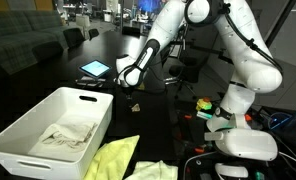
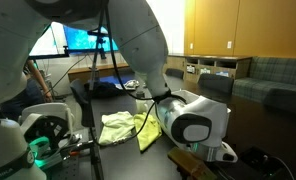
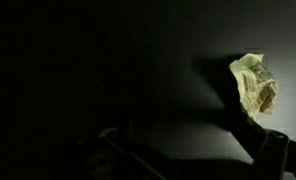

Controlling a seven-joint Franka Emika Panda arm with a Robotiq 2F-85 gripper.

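Observation:
A small crumpled piece of pale paper [image 3: 254, 86] lies on the dark table, toward the right side of the wrist view. In exterior view 1 the same small paper [image 1: 135, 107] is just right of the white box, on the near side of my gripper [image 1: 128, 92]. The gripper is open and reaches down close to the table, with the paper near its right finger in the wrist view. Nothing shows between the fingers, though the dark wrist picture hides much of them. A brown block-like piece [image 2: 191, 163] shows below the white gripper body in exterior view 2.
The white box [image 1: 94, 130] at the left holds a white cloth [image 1: 70, 133]. A yellow cloth [image 1: 110, 160] and a cream cloth [image 1: 156, 171] lie nearer the front. A tablet-like object [image 1: 95, 69] is behind the gripper. Table to the right of the paper is bare.

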